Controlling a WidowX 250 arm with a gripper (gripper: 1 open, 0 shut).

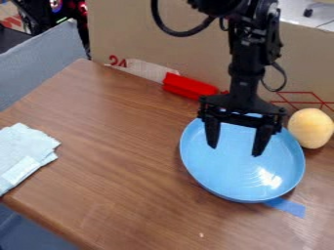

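Note:
My black gripper (235, 139) hangs over the back half of a light blue plate (241, 176), its two fingers apart and pointing down with nothing visible between them. The plate lies on the wooden table at the right and looks empty. Whether the fingertips touch it I cannot tell.
A round pale yellow object (311, 128) sits right of the plate, a red block (189, 86) behind it by the cardboard wall (156, 39). A folded pale cloth (20, 154) lies at the left edge. The middle-left of the wooden table (104, 146) is clear.

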